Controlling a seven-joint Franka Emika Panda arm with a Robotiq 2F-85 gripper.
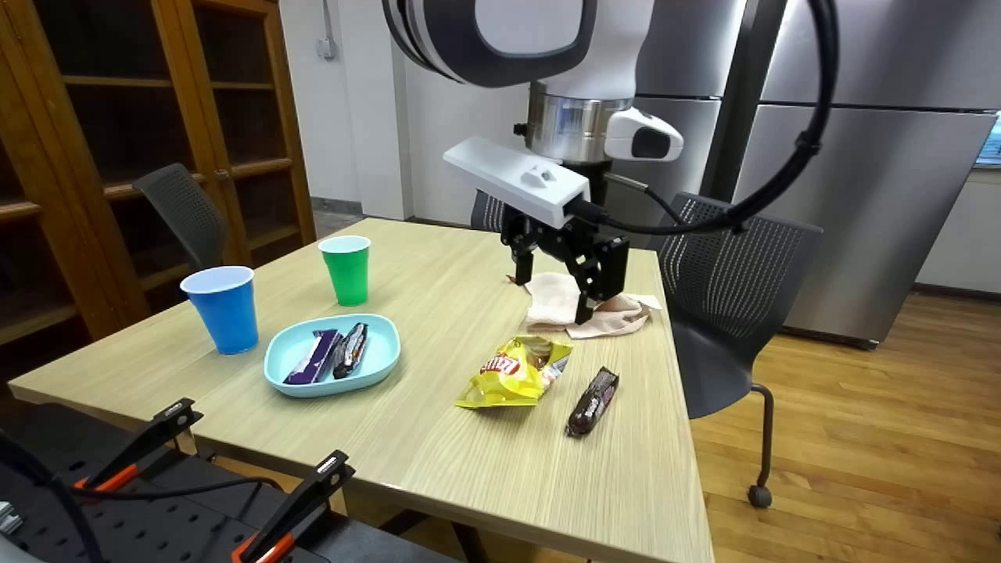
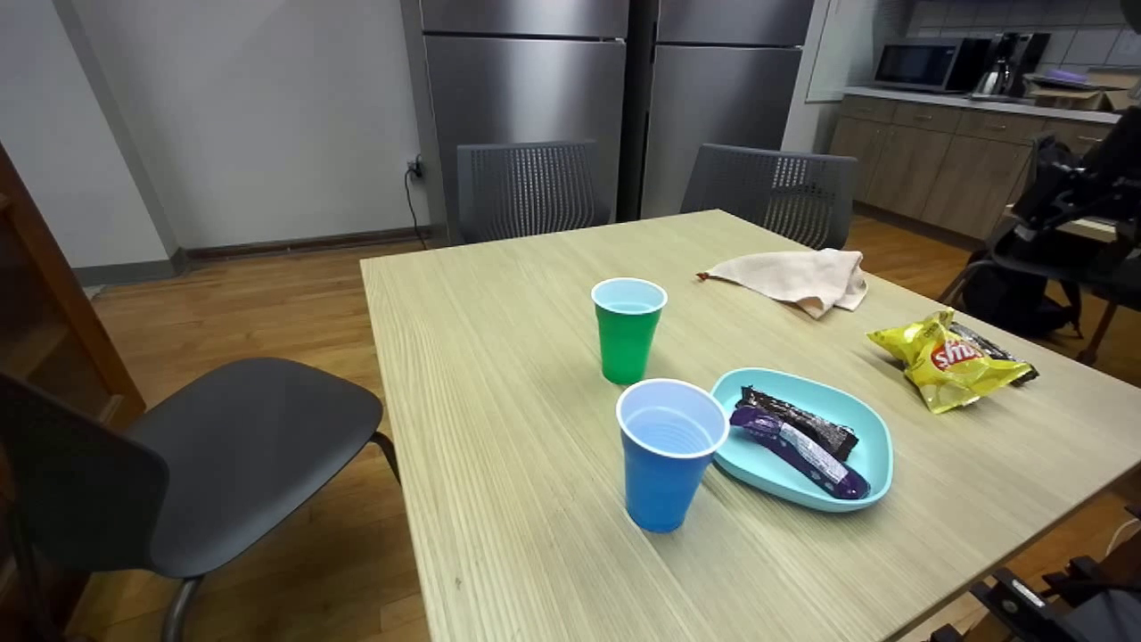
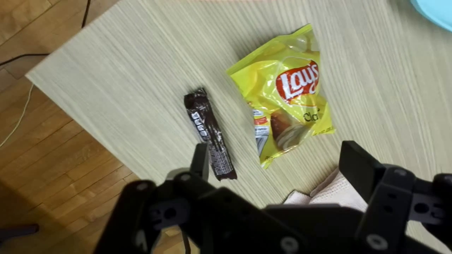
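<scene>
My gripper (image 1: 555, 299) hangs open above the table with nothing between its fingers; in the wrist view its two fingers (image 3: 358, 169) stand wide apart. A yellow Lay's chip bag (image 3: 288, 95) lies on the table ahead of the fingers. Beside it, near the table's corner, is a dark brown wrapped bar (image 3: 210, 133), apart from the bag. Two more wrapped bars, one purple (image 1: 317, 356) and one dark (image 1: 351, 350), rest in a light blue tray (image 1: 386, 374). A pale pink cloth (image 1: 610, 319) lies crumpled past the bag, partly hidden behind my gripper.
A blue cup (image 2: 660, 481) and a green cup (image 2: 626, 348) stand upright near the tray (image 2: 879, 471). Chairs (image 1: 741, 300) stand around the table. Bare tabletop lies between the tray and the bag.
</scene>
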